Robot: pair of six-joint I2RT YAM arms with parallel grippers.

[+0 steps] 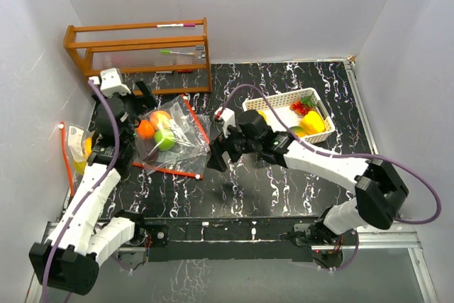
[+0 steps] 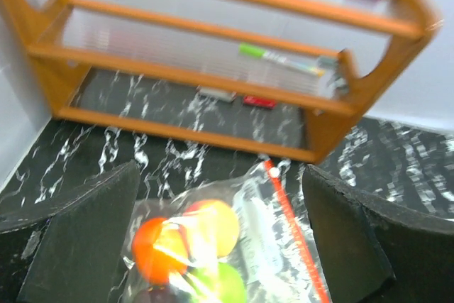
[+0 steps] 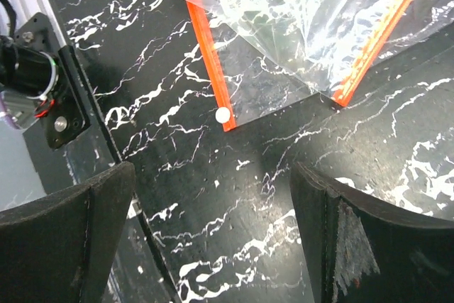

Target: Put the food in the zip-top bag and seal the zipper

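Note:
A clear bag [image 1: 169, 135] holding orange, peach-coloured and green food [image 1: 164, 140] lies on the table at left of centre, an orange zip strip along its right side. My left gripper [image 1: 145, 94] is open above its upper left; in the left wrist view the bag [image 2: 259, 246] shows beyond the empty fingers. My right gripper [image 1: 217, 154] is open just right of the bags, and in the right wrist view two orange zip strips [image 3: 213, 69] lie ahead of it on clear film.
A white basket [image 1: 319, 108] with cherries and yellow food stands at the right. A wooden rack [image 1: 152, 40] stands at the back left. Another filled bag [image 1: 76, 154] lies at the far left. The front middle of the table is clear.

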